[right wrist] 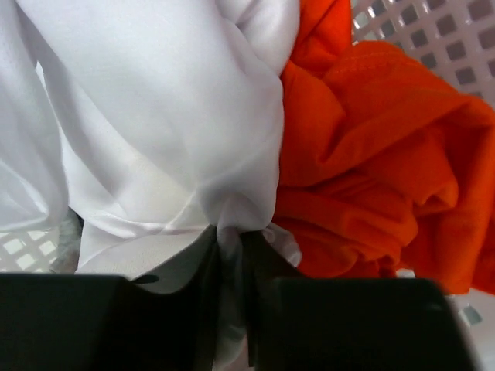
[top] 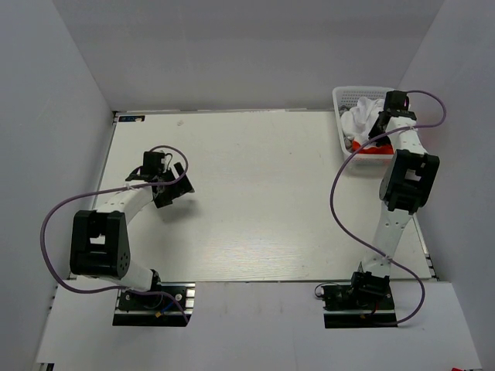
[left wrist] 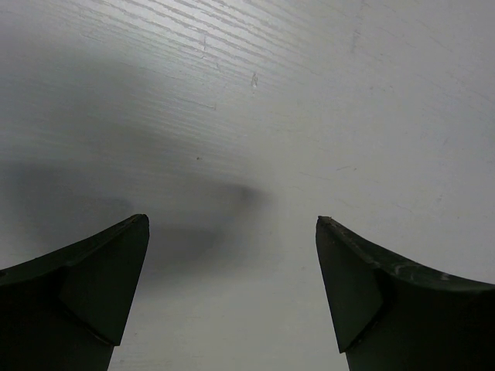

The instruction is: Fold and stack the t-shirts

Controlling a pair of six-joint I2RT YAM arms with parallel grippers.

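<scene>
A white plastic basket at the back right holds a white shirt and an orange shirt. My right gripper is down in the basket, its fingers closing around a bunched fold of the white shirt; whether it grips firmly is hard to tell. My left gripper is open over bare table at the left, with nothing between its fingers.
The white table is clear across its middle and front. Walls stand at the back and both sides.
</scene>
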